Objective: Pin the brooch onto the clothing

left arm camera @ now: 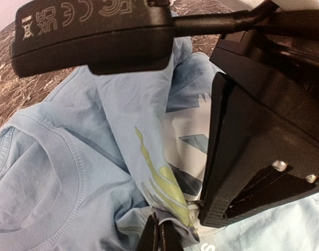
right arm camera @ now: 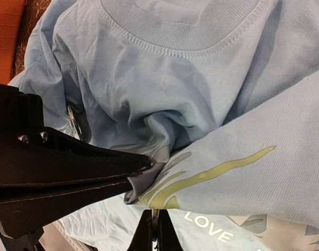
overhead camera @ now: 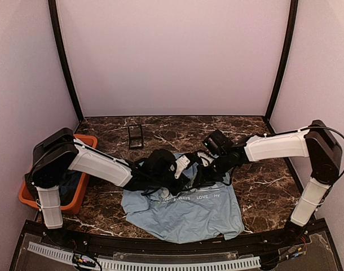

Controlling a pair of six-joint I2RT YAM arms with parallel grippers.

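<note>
A light blue T-shirt [overhead camera: 189, 223] lies spread on the table, its neckline [right arm camera: 185, 49] visible in the right wrist view. My left gripper is shut on a raised fold of the shirt, near a yellow-green print [right arm camera: 209, 175]. Close beside that fold, my right gripper is shut. A small pale bit [left arm camera: 194, 205] shows at its fingertips in the left wrist view, but I cannot tell whether it is part of the brooch. No brooch can be made out clearly. In the top view, both hands hide the pinched spot.
An orange bin [overhead camera: 79, 192] holding dark stuff stands at the left. A small black frame [overhead camera: 136, 137] sits at the back of the marble table. Bare tabletop [overhead camera: 262, 206] shows right of the shirt. The two hands are very close together.
</note>
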